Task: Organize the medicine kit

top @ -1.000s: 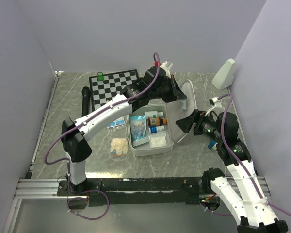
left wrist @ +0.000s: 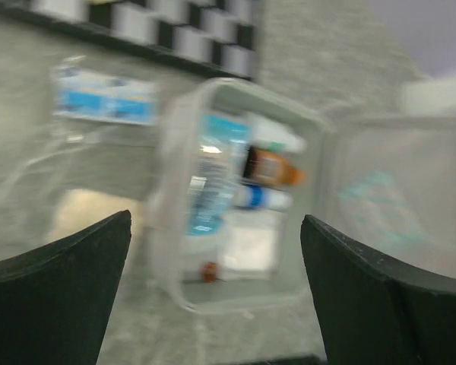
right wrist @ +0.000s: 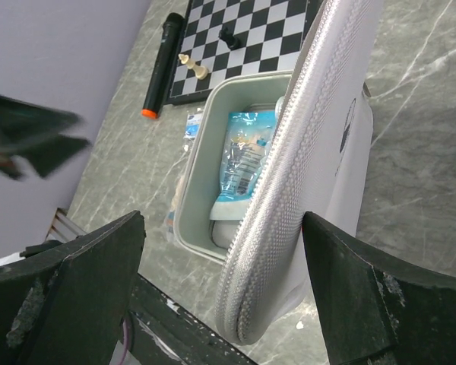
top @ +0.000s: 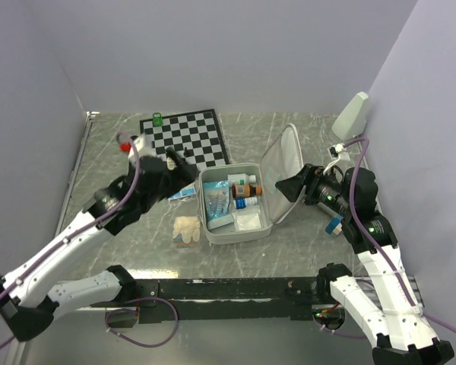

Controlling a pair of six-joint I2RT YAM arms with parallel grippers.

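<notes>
The grey kit case [top: 235, 236] stands open, holding a blue packet [top: 216, 199], white and brown bottles, a blue-labelled bottle and a white packet [top: 248, 220]. Its lid [top: 280, 156] is raised on the right. My left gripper [top: 178, 169] is above and left of the case, open and blurred; in the left wrist view nothing shows between its fingers. My right gripper [top: 287, 187] is at the lid; in the right wrist view the lid's padded edge [right wrist: 289, 175] lies between its spread fingers, against the right one. Whether it grips cannot be told.
A glove bag [top: 186, 228] and flat packets [left wrist: 106, 103] lie left of the case. A chessboard [top: 190, 129] with pieces is behind, a black cylinder [right wrist: 163, 65] beside it. White and blue objects stand at the right.
My left arm has swung left and a little toward the front from over the lid. The right gripper has moved slightly, still at the lid, which stands a little more upright than before.
</notes>
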